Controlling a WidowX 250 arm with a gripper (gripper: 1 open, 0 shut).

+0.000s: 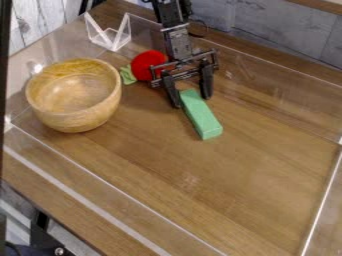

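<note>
My black gripper hangs low over the back middle of the wooden table, its two fingers apart and pointing down at the upper end of a green block. The green block lies flat, long side running toward the front. Just behind the gripper on the left sits a round red object with a small green piece beside it, partly hidden by the gripper. Whether anything is between the fingertips is hard to tell.
A wooden bowl stands at the left. A clear plastic holder is at the back left. The right and front of the table are clear. A tiled wall runs along the back right.
</note>
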